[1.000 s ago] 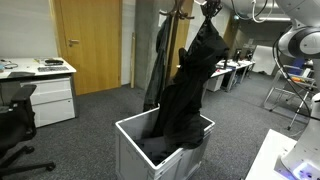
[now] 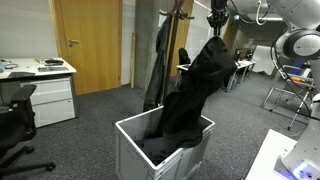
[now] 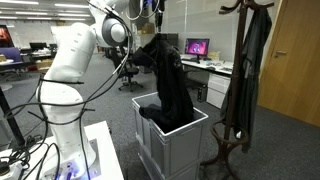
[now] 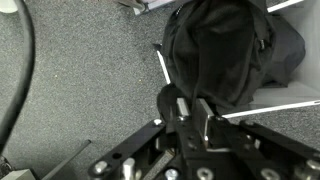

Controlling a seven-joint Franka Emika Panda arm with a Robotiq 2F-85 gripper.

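A black garment (image 2: 185,105) hangs over the light grey bin (image 2: 127,153), its lower part inside and its top folded over, high above the rim. In exterior view 1, my gripper (image 2: 217,22) is above that top with a visible gap between them. The fingers in the wrist view stand apart, the gripper open with no cloth clearly between them. Below it, the dark cloth (image 4: 215,55) spreads across the bin. From the other side, the garment (image 3: 170,85) also slumps toward the bin (image 3: 170,150).
A wooden coat rack (image 3: 236,80) with another dark garment (image 3: 257,70) stands beside the bin. A white desk (image 2: 50,95) and black chair (image 2: 15,125) are at the left; carpet around the bin is clear.
The garment's top was drawn up to a peak at my gripper; now it has dropped away and folded over. My gripper has stayed high, shifting slightly to the right.
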